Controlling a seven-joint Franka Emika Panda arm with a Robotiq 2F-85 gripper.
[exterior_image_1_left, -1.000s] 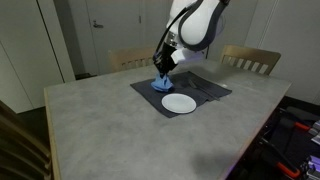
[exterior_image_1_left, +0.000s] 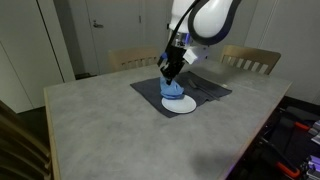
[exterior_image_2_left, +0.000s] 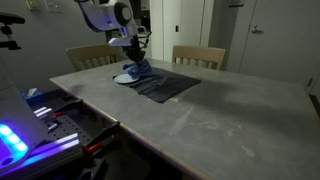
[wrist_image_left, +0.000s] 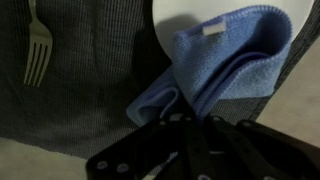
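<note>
A blue cloth (wrist_image_left: 225, 65) is bunched between the fingers of my gripper, which is shut on it. In the wrist view the cloth spreads over part of a white plate (wrist_image_left: 180, 15) and onto the dark mat (wrist_image_left: 90, 85). Exterior view 1 has the cloth (exterior_image_1_left: 171, 90) hanging from the gripper (exterior_image_1_left: 167, 78) at the back edge of the plate (exterior_image_1_left: 179, 104). Farther off, in exterior view 2, the cloth (exterior_image_2_left: 138, 69) shows beside the plate (exterior_image_2_left: 124, 79). The fingertips are hidden by the cloth.
A fork (wrist_image_left: 38, 48) lies on the mat, left of the plate in the wrist view. The table (exterior_image_1_left: 100, 120) is bare on the left and at the front. Chairs (exterior_image_1_left: 250, 60) stand behind it.
My gripper has carried the blue cloth toward the front and right, from the mat behind the plate to over the plate's back edge. The plate has stayed put.
</note>
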